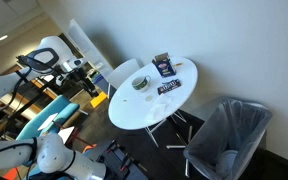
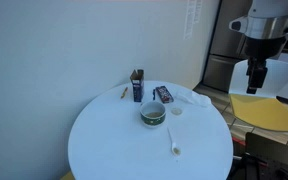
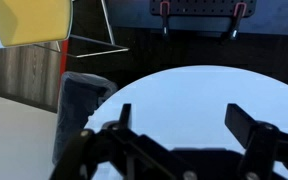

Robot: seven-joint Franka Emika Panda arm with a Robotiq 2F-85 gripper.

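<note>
In the wrist view my gripper stands open, its two dark fingers wide apart and nothing between them. Below them shows the bare white table (image 3: 184, 82) and its curved edge. A green-and-white bowl (image 2: 152, 113) rests on the table, and a dark upright box (image 2: 137, 85) is behind it. Close by lies a dark packet (image 2: 163, 94). A white spoon (image 2: 174, 144) lies in front of the bowl. In exterior view 2 the arm (image 2: 267, 30) hangs at the right, apart from these objects.
A white cloth (image 2: 194, 98) and a small pale disc (image 2: 177, 111) lie to the bowl's right. A yellow-seated chair (image 2: 267, 112) stands at the table's right side. A lined bin (image 1: 227, 138) is on the floor. The table's near part is clear.
</note>
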